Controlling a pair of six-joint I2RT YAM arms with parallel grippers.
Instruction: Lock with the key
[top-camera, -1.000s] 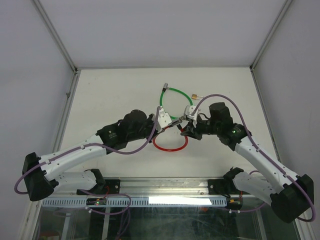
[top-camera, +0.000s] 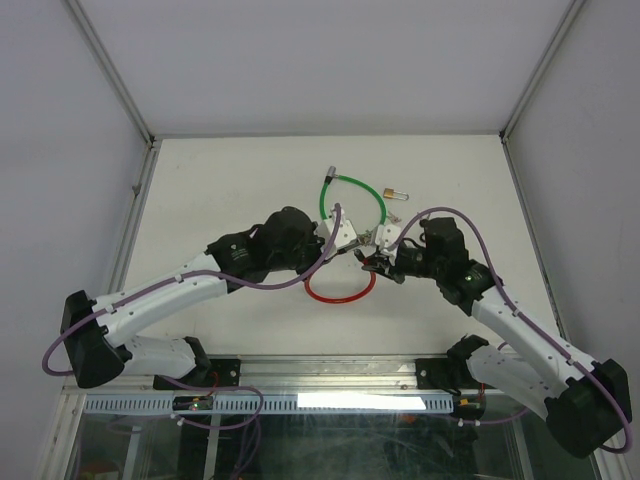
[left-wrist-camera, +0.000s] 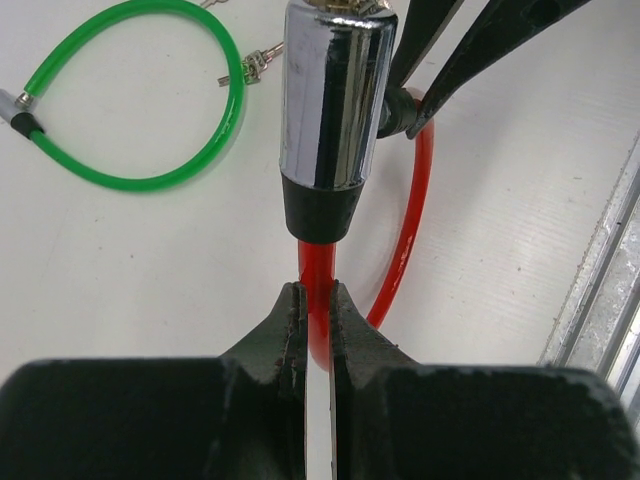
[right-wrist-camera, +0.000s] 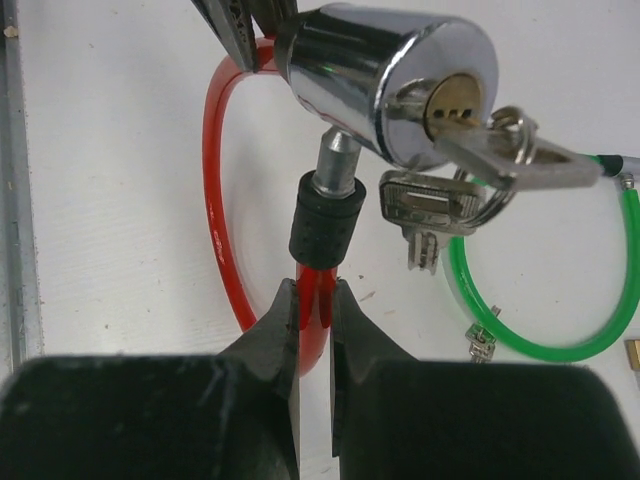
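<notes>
Both grippers hold the red cable lock up at table centre in the top view. My left gripper is shut on the red cable just below the chrome lock body (left-wrist-camera: 333, 100). My right gripper is shut on the red cable (right-wrist-camera: 216, 180) below the black collar (right-wrist-camera: 324, 222) of its metal end pin. In the right wrist view the pin's tip meets the side of the lock body, and a key (right-wrist-camera: 510, 165) sits in the keyhole, with a second key (right-wrist-camera: 426, 205) hanging from the ring. Whether the pin is fully inserted I cannot tell.
A green cable lock (top-camera: 380, 200) lies looped on the white table behind the grippers, with a brass padlock (top-camera: 396, 195) to its right and keys (left-wrist-camera: 255, 65) nearby. The table's sides are clear; a metal rail (top-camera: 270, 368) runs along the front edge.
Over the last second the left arm has shifted slightly towards the back of the table and a little rightward in the top view, the right arm slightly towards the front, both lowering the red lock a little.
</notes>
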